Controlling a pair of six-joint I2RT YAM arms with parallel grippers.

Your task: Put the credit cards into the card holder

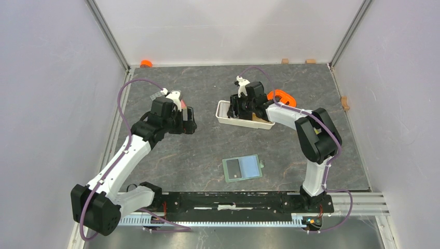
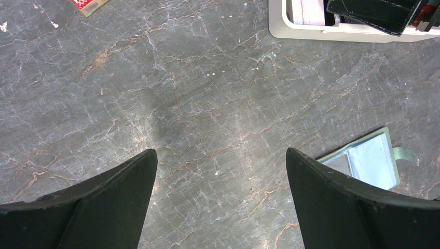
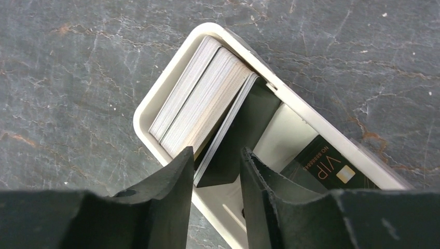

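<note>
A long white box (image 3: pixel 148 104) holds a pack of pale-edged cards (image 3: pixel 200 93) standing at one end. Leaning beside that pack is a dark card (image 3: pixel 244 135), with one or more white card edges against it. My right gripper is over the box, fingers apart; the dark card's lower part shows between them, not clearly gripped. Another dark card marked VIP (image 3: pixel 332 166) lies flat farther along the box. The card holder (image 1: pixel 242 168), green-edged with a grey and a pale-blue side, lies open near the table's front. My left gripper stands open and empty above bare table.
Behind the box is an orange basket (image 1: pixel 283 97), partly hidden by the right arm. A red item (image 2: pixel 85 4) lies near the left gripper. An orange object (image 1: pixel 146 63) sits at the back left edge. The table between the box and the card holder is clear.
</note>
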